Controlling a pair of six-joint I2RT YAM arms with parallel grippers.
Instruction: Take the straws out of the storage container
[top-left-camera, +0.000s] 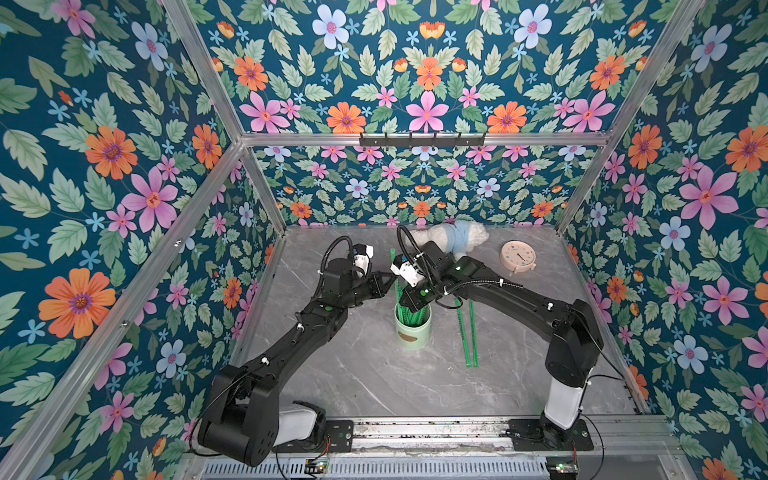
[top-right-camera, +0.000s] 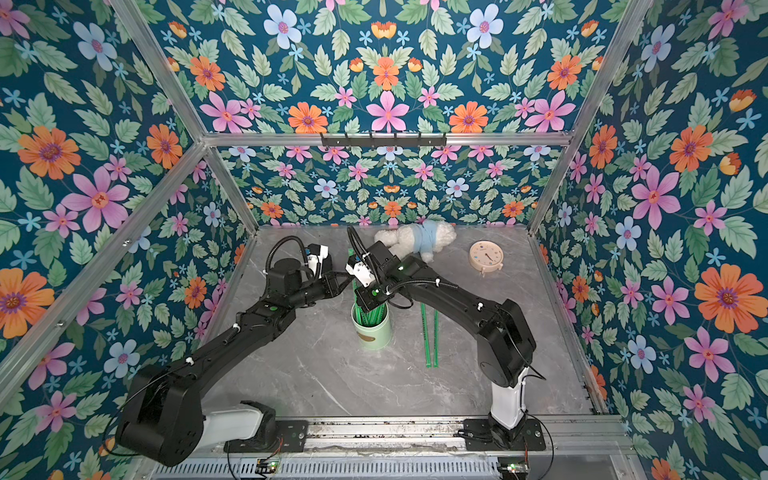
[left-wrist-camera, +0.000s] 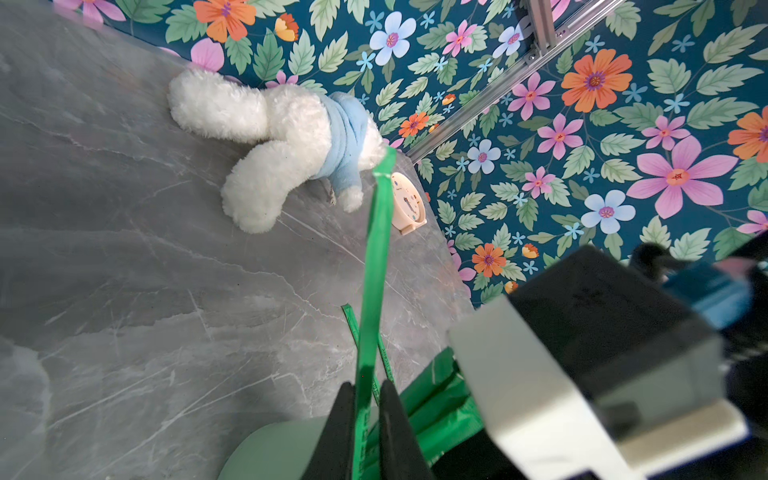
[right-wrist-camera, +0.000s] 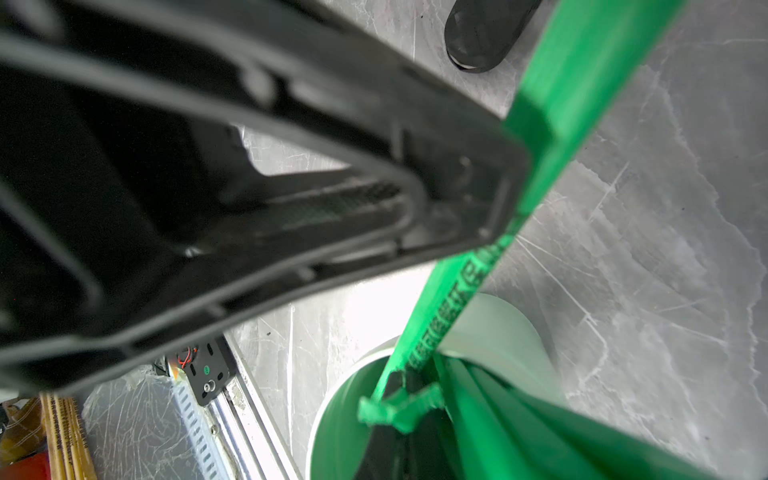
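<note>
A pale green container in mid-table holds several green wrapped straws. My left gripper is shut on an upright straw above the container's left side. My right gripper is over the container's mouth, tilted down among the straws; it looks shut, with a small green end at its fingertips, and I cannot tell whether that is held. Two loose straws lie on the table right of the container.
A white plush toy in blue lies at the back behind the grippers. A round clock stands at the back right. The table's left part and front are clear. My two wrists are very close together.
</note>
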